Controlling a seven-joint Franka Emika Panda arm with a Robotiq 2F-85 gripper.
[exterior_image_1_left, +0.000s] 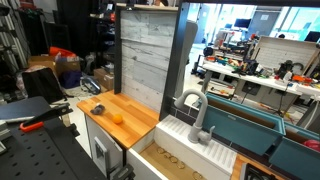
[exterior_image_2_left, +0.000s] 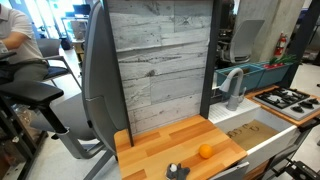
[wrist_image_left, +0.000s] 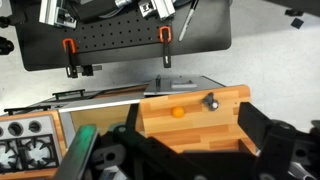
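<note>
A small orange, rounded object (exterior_image_1_left: 116, 118) lies on the wooden countertop (exterior_image_1_left: 135, 110), near its front edge; the same orange object (exterior_image_2_left: 206, 151) shows in the second exterior view. Beside it is a small metallic item (exterior_image_1_left: 98, 108), also visible as a grey item (wrist_image_left: 210, 102) in the wrist view, too small to identify. From the wrist view, my gripper is above the counter area with its dark fingers (wrist_image_left: 120, 148) spread wide apart. Between them I see only counter and floor well below, so it stands open and empty.
A white open drawer or basin (exterior_image_1_left: 185, 160) with a wood-coloured bottom adjoins the counter, below a grey faucet (exterior_image_2_left: 231, 85). A stovetop (exterior_image_2_left: 285, 100) lies beyond it. A wood-plank panel (exterior_image_2_left: 165, 65) rises behind the counter. The counter's middle is mostly free.
</note>
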